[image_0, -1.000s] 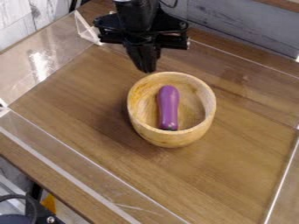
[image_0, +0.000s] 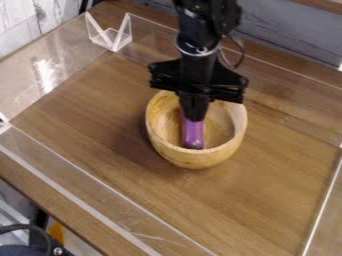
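Observation:
A wooden bowl (image_0: 221, 150) sits on the table, holding a purple elongated object (image_0: 193, 135) that looks like a toy eggplant. My black gripper (image_0: 195, 106) is lowered into the bowl over the upper end of the purple object, which it partly hides. Whether the fingers are open or shut on it is hard to see.
The wooden tabletop (image_0: 94, 120) is clear left and right of the bowl. Clear plastic edging runs along the left side, with a bent clear piece at the back left. A grey wall borders the back, and a black cable lies at the bottom left.
The gripper has come down from behind the bowl to over the purple object, now covering its upper part. The bowl looks unmoved.

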